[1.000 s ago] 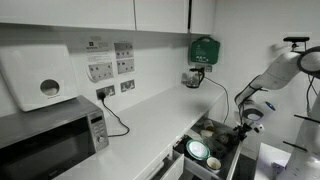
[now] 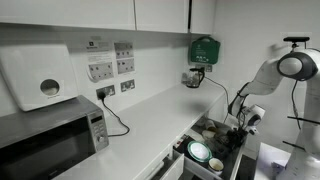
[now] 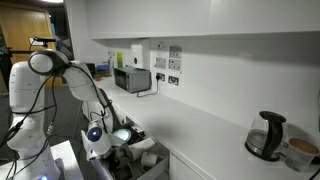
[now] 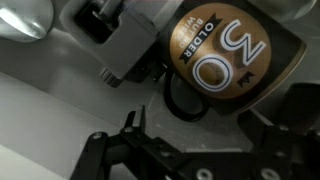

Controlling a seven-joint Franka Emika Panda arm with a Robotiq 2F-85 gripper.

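A dark mug (image 4: pixel 225 50) with an orange "30 older" label lies on its side in the wrist view. Its handle (image 4: pixel 184 105) loops down between my open fingers, with nothing gripped. My gripper stands close over the handle, one finger on either side. In exterior view 1 the gripper (image 2: pixel 240 131) is low over the right end of an open drawer, small and partly hidden by the arm, so contact with the mug cannot be judged there.
The drawer also holds a green-rimmed plate (image 2: pixel 199 151) and a pale cup (image 2: pixel 215 165). A pale drawer wall (image 4: pixel 35 145) runs close by at lower left in the wrist view. The counter (image 2: pixel 140 120) is mostly bare; a kettle (image 3: pixel 266 135) stands far right.
Over the last second the arm has shifted slightly left and down in exterior view 1. The plate and cup in the drawer look unmoved.
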